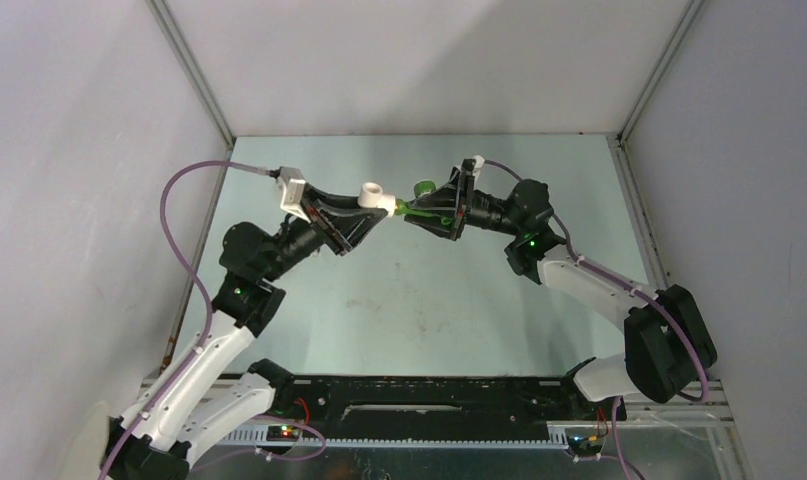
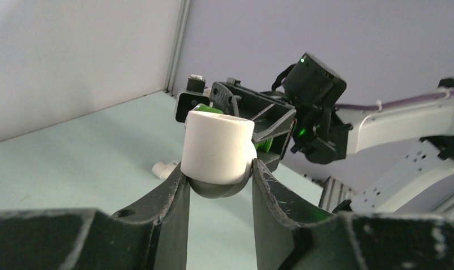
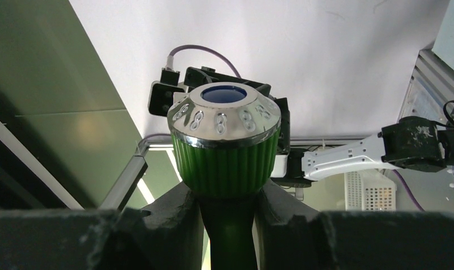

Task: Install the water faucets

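A white pipe elbow [image 1: 372, 195] is held above the table by my left gripper, which is shut on it. Its side end points right and meets the inlet end of the green faucet [image 1: 425, 187] in the top view. How deep that end sits in the elbow cannot be seen. My right gripper is shut on the faucet, below its ribbed green knob [image 3: 224, 163] with a silver cap. In the left wrist view, the elbow hides most of the faucet.
Another white elbow [image 2: 163, 169] lies on the table [image 2: 72, 174], partly behind the held one in the left wrist view. Both arms meet over the table's back half; its front half is clear. Walls [image 1: 429, 60] enclose the sides and back.
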